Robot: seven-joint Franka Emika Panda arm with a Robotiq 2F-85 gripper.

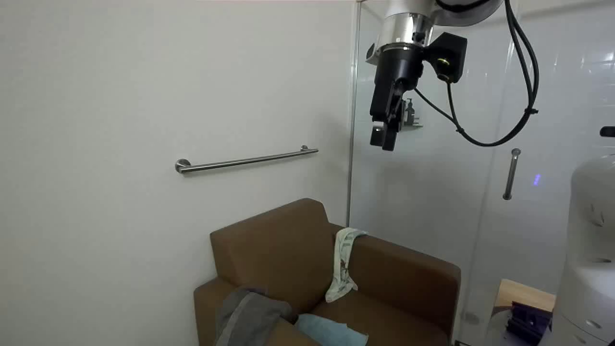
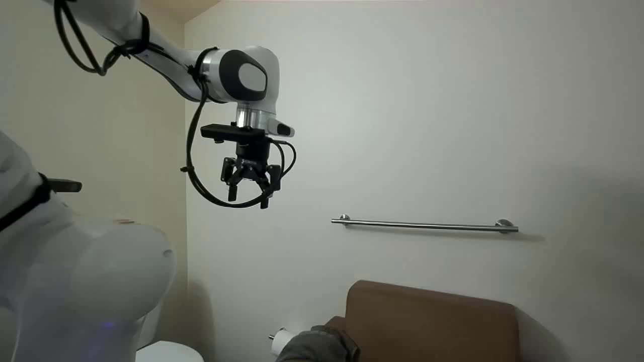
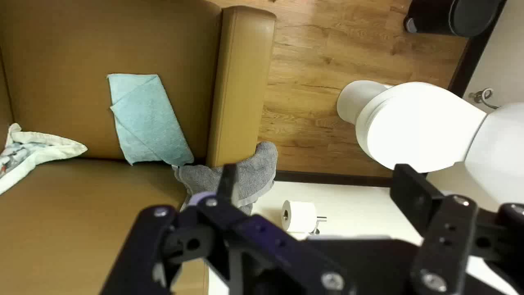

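Note:
My gripper (image 2: 248, 202) hangs open in the air near the wall, its fingers pointing down and empty. In the wrist view its fingers (image 3: 226, 182) spread wide above the gap between chair and toilet. On the brown chair (image 3: 98, 29) lies a folded light-blue cloth (image 3: 147, 118), flat on the seat. A grey towel (image 3: 236, 174) drapes over one armrest. A patterned white-green cloth (image 1: 343, 262) hangs over the opposite armrest down to the seat. All the cloths lie well below the gripper, apart from it.
A toilet (image 3: 417, 128) with closed lid stands beside the chair, with a toilet roll (image 3: 298, 216) on the wall and a black bin (image 3: 452, 17) farther off. A metal grab bar (image 2: 422, 225) runs along the wall. Wooden floor (image 3: 314, 73) lies clear between chair and toilet.

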